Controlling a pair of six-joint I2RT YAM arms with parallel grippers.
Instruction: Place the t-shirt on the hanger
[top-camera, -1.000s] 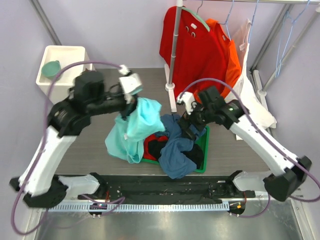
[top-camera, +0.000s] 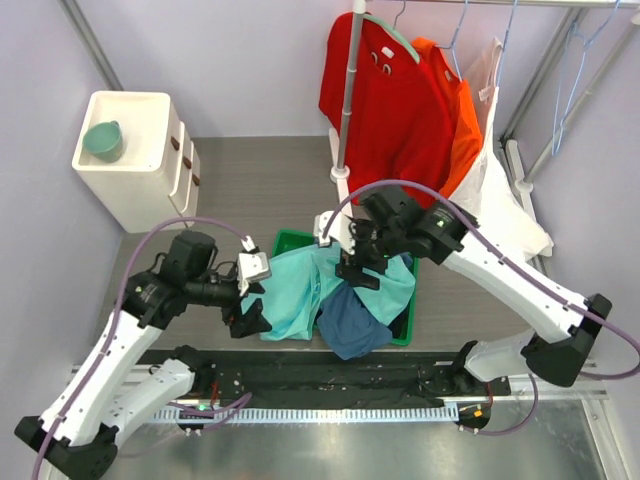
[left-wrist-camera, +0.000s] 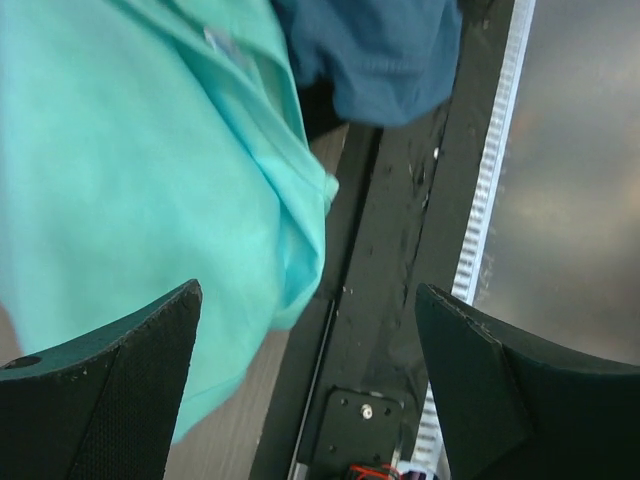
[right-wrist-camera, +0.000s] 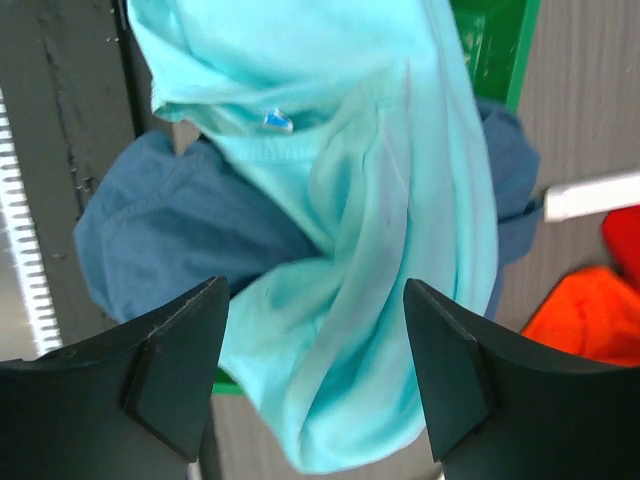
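A turquoise T-shirt (top-camera: 300, 295) lies loosely over the green basket (top-camera: 411, 315), with a dark blue garment (top-camera: 355, 325) under and beside it. My left gripper (top-camera: 245, 317) is over the shirt's left end, its fingers apart in the left wrist view, nothing visibly held. My right gripper (top-camera: 355, 270) is above the shirt's upper right, fingers apart over the folds in the right wrist view (right-wrist-camera: 317, 375). Hangers (top-camera: 565, 100) hang on the rail at top right.
The rail holds red (top-camera: 355, 110), orange (top-camera: 465, 140) and cream (top-camera: 510, 215) garments. A white drawer unit (top-camera: 140, 190) with a green cup (top-camera: 103, 142) stands at upper left.
The turquoise shirt, held raised by my left gripper a second ago, now lies on the basket. My left arm has moved down-left; my right arm has moved leftward over the shirt since about a second ago.
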